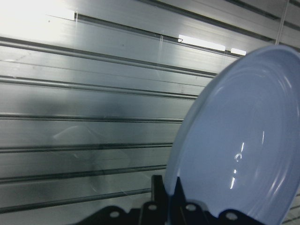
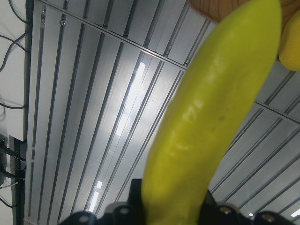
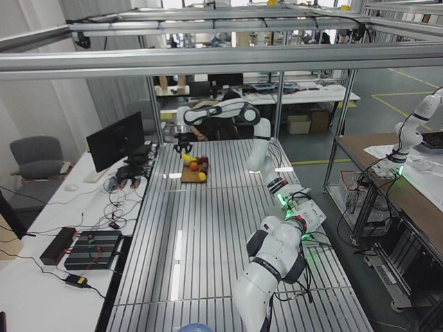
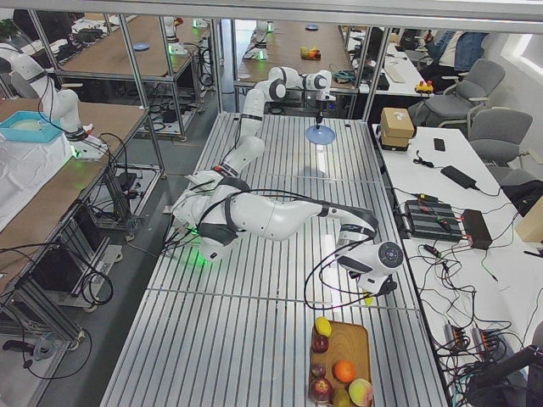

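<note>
A blue plate (image 1: 239, 136) fills the right of the left wrist view, its rim between the fingers of my left gripper, which is shut on it; it also shows at the far end (image 4: 321, 136) in the right camera view. A yellow banana (image 2: 201, 117) rises from between the fingers of my right gripper, shut on it. A wooden tray (image 4: 348, 339) holds a lemon (image 4: 323, 326), an orange (image 4: 344, 370), a peach (image 4: 361, 392) and several other fruits, with the banana above it at its far side.
The slatted metal table (image 3: 194, 242) is largely clear between plate and tray. A white side table (image 4: 458, 280) with cables, boxes and electronics runs alongside. The two arms occupy the other long side.
</note>
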